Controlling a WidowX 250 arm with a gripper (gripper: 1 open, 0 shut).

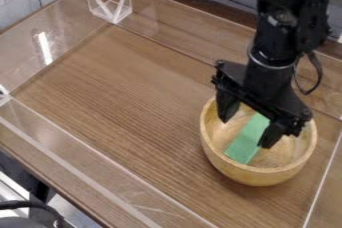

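The black gripper (261, 113) hangs over a cream bowl at the right, its two fingers spread apart and open, reaching down to the bowl's rim and interior. Inside the bowl (254, 175) lies a green oblong object (243, 147), partly hidden near the right finger.
A clear V-shaped plastic piece (107, 4) stands at the back left. The wooden table (107, 92) is largely bare across the left and middle. A dark cable or object (27, 215) is at the bottom left corner.
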